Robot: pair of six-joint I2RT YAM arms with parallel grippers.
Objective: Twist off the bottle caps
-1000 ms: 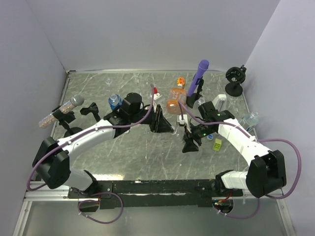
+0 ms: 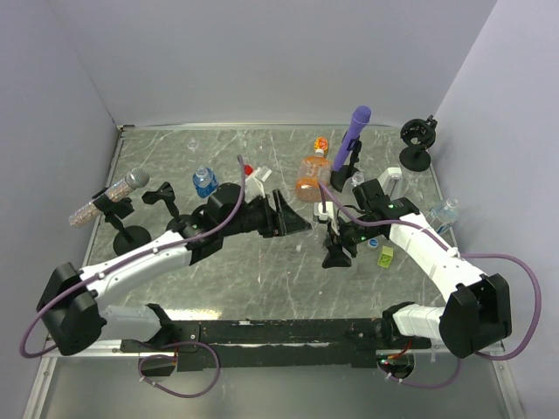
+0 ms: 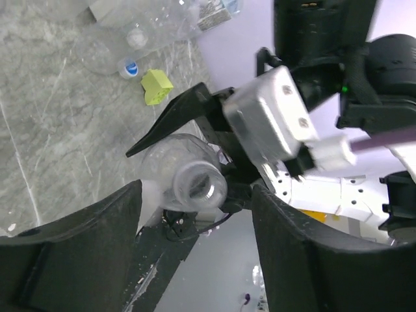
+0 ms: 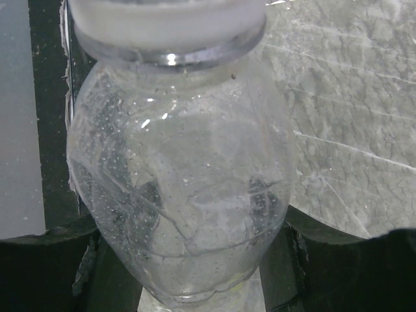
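My right gripper [image 2: 332, 249] is shut on a clear plastic bottle [image 4: 182, 169], which fills the right wrist view with a white ring at its top; in the left wrist view the bottle [image 3: 169, 159] shows end-on between the right gripper's dark fingers. My left gripper [image 2: 288, 214] stands open just left of it, its two fingers low in the left wrist view, the bottle's round top just ahead of them, with nothing clearly between them.
Other bottles stand at the back and right, among them a blue-label one [image 2: 205, 183] and an orange one [image 2: 310, 183]. A green block [image 2: 385, 257] lies right of the right gripper. Stands occupy both sides.
My left gripper and arm have turned and drawn slightly back from the bottle, the wrist moving lower in the top view. The right arm has barely moved.
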